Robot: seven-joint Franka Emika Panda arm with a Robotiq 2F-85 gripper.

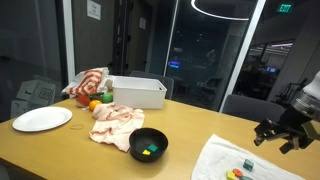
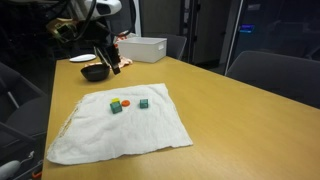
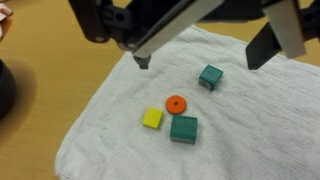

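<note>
On a white cloth (image 2: 150, 112) lie a small teal block (image 3: 210, 74), a larger teal-green block (image 3: 183, 128), a yellow block (image 3: 152, 117) and an orange-red disc (image 3: 176, 104). The yellow block and disc sit close to the larger block, while the small one is apart from them. My gripper hangs open above the cloth, its fingers well apart and nothing between them. A black bowl (image 1: 149, 155) stands on the table beside the cloth. Small yellow and green pieces (image 1: 150, 150) rest inside it.
Farther along the table are a crumpled pink cloth (image 1: 117, 126), a white bin (image 1: 139, 92), a white plate (image 1: 43, 119), a striped bag (image 1: 90, 83) and fruit-like items (image 1: 100, 99). Bare tabletop (image 2: 215, 100) borders the white cloth. Chairs stand behind the table.
</note>
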